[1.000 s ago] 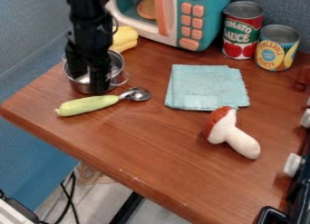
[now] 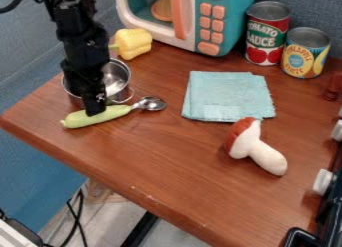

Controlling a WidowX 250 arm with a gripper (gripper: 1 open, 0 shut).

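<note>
My black gripper (image 2: 94, 103) is low at the left of the camera view, its fingertips at the pale green handle of a spoon, in front of a steel pot (image 2: 116, 83). Whether the fingers have closed on the handle I cannot tell. The spoon's metal bowl (image 2: 150, 104) lies at the right end. A folded teal cloth (image 2: 227, 96) lies at the centre, and a red-and-white mushroom-like toy (image 2: 255, 149) lies at the right.
A toy microwave (image 2: 214, 26), two cans (image 2: 266, 36) and a yellow object (image 2: 131, 43) stand at the back. A black appliance (image 2: 321, 201) is at the right edge. The front middle table is clear.
The gripper has moved left and down from over the pot to the green handle in front of it.
</note>
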